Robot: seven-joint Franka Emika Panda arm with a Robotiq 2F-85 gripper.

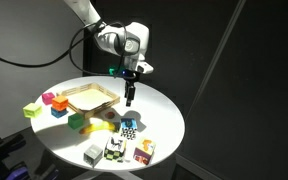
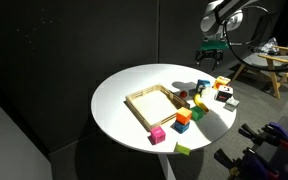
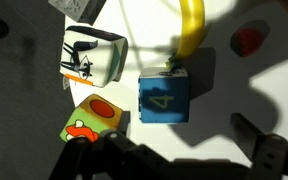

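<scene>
A blue cube with a number on its top lies on the white table, near the middle of the wrist view. In exterior view 1 the same cube shows light spots on its sides. My gripper is open above the table, its fingertips wide apart either side of the cube's lower part in the wrist view. Nothing is between its fingers. From the side, the gripper hangs well above the tabletop, over the area behind the cube.
A yellow banana lies close to the cube, with a strawberry nearby. Patterned cubes and a grey block sit toward the front. A shallow wooden tray stands empty. The table's right side is clear.
</scene>
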